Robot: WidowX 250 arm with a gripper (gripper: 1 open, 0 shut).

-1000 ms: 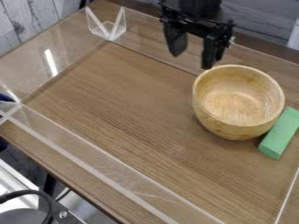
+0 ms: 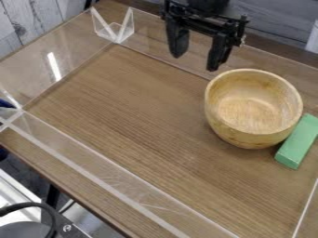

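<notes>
My black gripper [image 2: 199, 46] hangs over the back of the wooden table, its two dark fingers pointing down, above and behind a round light wooden bowl [image 2: 248, 130]. The fingers stand apart; whether anything is between them is hard to tell, but nothing shows there. A green block [image 2: 297, 142] lies at the right, beside the bowl.
Clear plastic walls edge the table, with a small clear plastic piece [image 2: 113, 26] at the back left. The middle and front of the table [image 2: 125, 139] are bare. A dark object with a cable sits outside at the lower left.
The gripper has shifted slightly left and up in the view since about a second ago. The bowl and green block stay where they were.
</notes>
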